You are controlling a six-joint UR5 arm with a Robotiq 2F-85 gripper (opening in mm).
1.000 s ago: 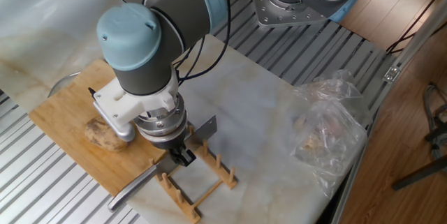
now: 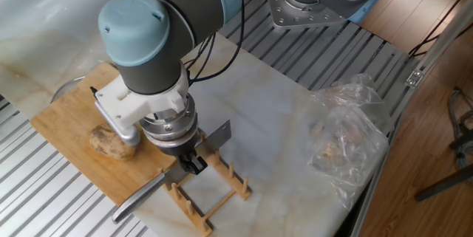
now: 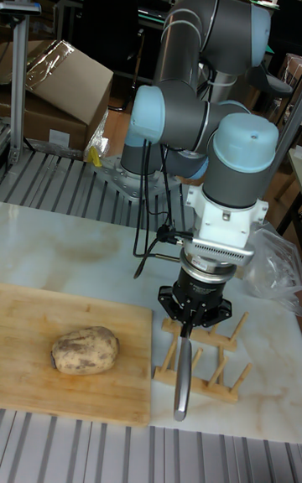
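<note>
A knife with a broad metal blade (image 2: 216, 138) and a silver handle (image 2: 139, 197) is at the wooden peg rack (image 2: 240, 188). My gripper (image 2: 194, 165) is shut on the knife near where handle and blade meet. In the other exterior view the knife's handle (image 3: 182, 380) points toward the camera below my gripper (image 3: 188, 318), and the blade is hidden behind it. The rack (image 3: 219, 387) stands on the table beneath. Whether the knife touches the rack's pegs cannot be told.
Left of the rack lies a wooden cutting board (image 3: 54, 402) with a potato (image 3: 85, 350) on it. A clear plastic bag (image 2: 347, 145) sits at the table's right edge. The pale tabletop (image 2: 270, 111) between bag and rack is bare.
The arm has shifted slightly up and left in the picture. The knife has moved slightly along with my gripper. Potato, board and rack are unmoved.
</note>
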